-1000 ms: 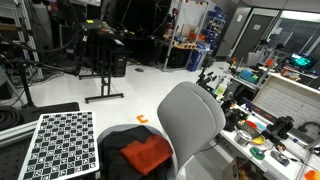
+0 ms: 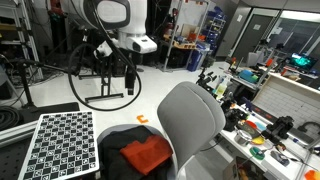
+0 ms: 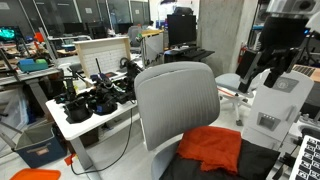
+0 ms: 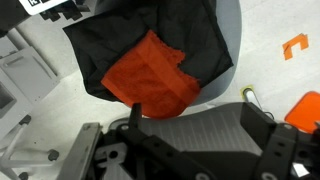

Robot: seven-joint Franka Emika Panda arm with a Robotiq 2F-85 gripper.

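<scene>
A red cloth (image 2: 147, 153) lies rumpled on a black cloth (image 4: 95, 45), both spread over the seat of a grey office chair (image 3: 178, 100). In the wrist view the red cloth (image 4: 155, 75) appears ahead of my fingers, near the middle of the black one. My gripper is open, its fingers wide apart with nothing between them. It hangs in the air above the level of the seat, clear of both cloths, as the first exterior view shows the gripper (image 2: 108, 99) higher than the chair seat.
The chair's tall backrest (image 2: 190, 120) rises beside the cloths. A checkered board (image 2: 62, 145) lies on the near-left surface. Orange pieces (image 4: 295, 45) are on the floor. A cluttered workbench (image 2: 285, 130) runs along the right.
The arm has come into the first exterior view from the upper left and moved right and downward toward the chair. Cloths and chair have stayed put.
</scene>
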